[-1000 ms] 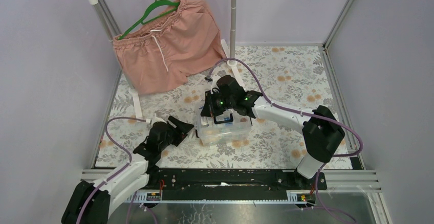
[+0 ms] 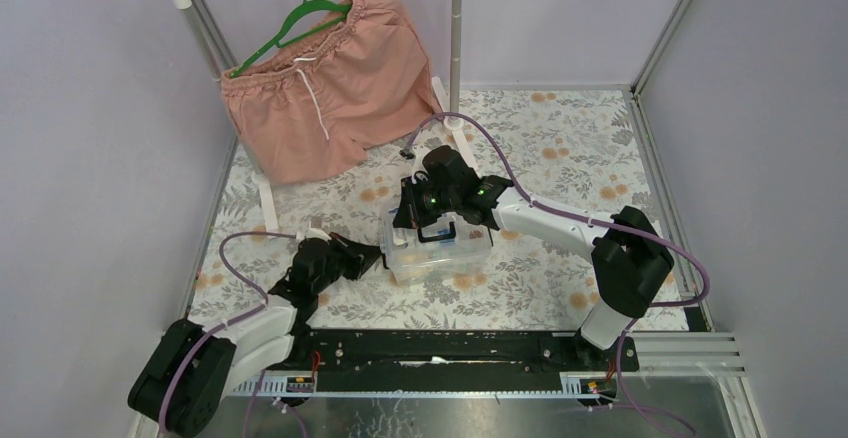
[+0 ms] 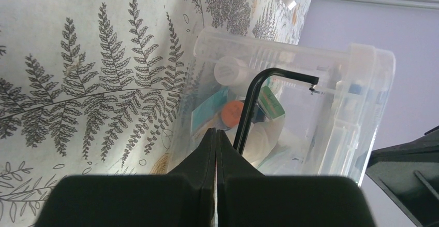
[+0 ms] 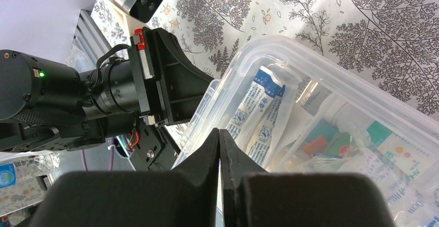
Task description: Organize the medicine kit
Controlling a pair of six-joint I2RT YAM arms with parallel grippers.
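Note:
The clear medicine box [image 2: 450,258] stands on the patterned mat, with packets, a white cap and an orange item visible through its walls. In the left wrist view a black latch [image 3: 250,102] runs down the box's side. My left gripper is shut with nothing between its fingers, its tips just beside the latch's lower part, the latch outside them. Over the box's top, my right gripper is shut, and no object shows between its tips. White-blue packets [image 4: 260,108] lie inside, under the clear lid. A black handle [image 2: 437,232] sits on top.
Pink shorts [image 2: 330,88] hang from a rail behind on a green hanger [image 2: 290,30]. White rack feet [image 2: 268,205] stand on the mat. Free mat [image 2: 560,158] lies behind the right arm and to the box's right.
My left gripper, open about a second ago, is now shut. It missed the black latch on the box's side, and its fingers came together with nothing between them. The right arm and box stay put.

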